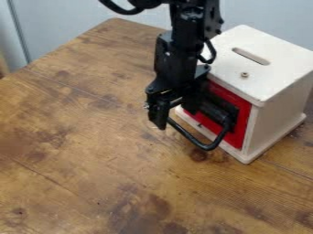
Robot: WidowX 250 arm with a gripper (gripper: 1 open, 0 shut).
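A white box (pixel 259 69) with a red front (pixel 236 132) stands at the right on the wooden table (pixel 73 155). A black oven-like door with a looped handle (pixel 202 142) is set in the red front. The black arm reaches down from the top, and its gripper (pixel 166 105) is at the left part of the red front, beside the handle's upper end. Whether the fingers are open or shut, or touch the handle, is unclear.
The table is clear to the left and in front of the box. A pale wall runs behind it at the top left.
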